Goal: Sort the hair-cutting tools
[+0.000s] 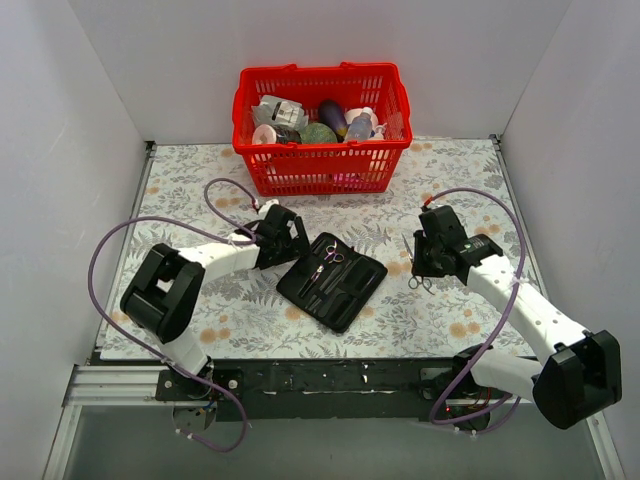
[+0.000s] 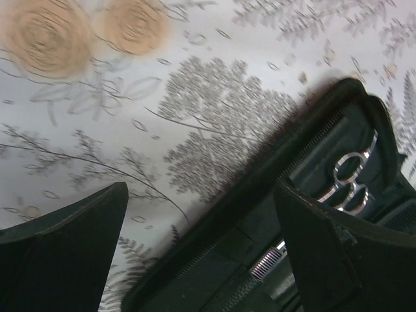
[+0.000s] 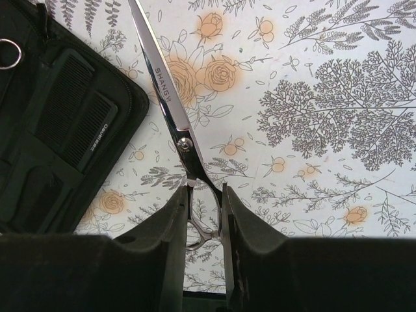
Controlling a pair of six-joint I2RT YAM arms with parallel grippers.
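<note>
In the top view the black tool case (image 1: 350, 295) lies open at the table's centre, holding scissors (image 1: 334, 255) and combs. My left gripper (image 1: 294, 235) is open above its upper-left end; in the left wrist view small scissors (image 2: 351, 175) sit in the case near the fingers. My right gripper is part open around the long silver scissors (image 3: 170, 97) at the handle end, right of the case. In the right wrist view two combs (image 3: 91, 133) show in the case's pockets.
A red basket (image 1: 320, 170) full of assorted items stands at the back. Bare floral table (image 1: 180, 320) surrounds the case on both sides, with side walls beyond.
</note>
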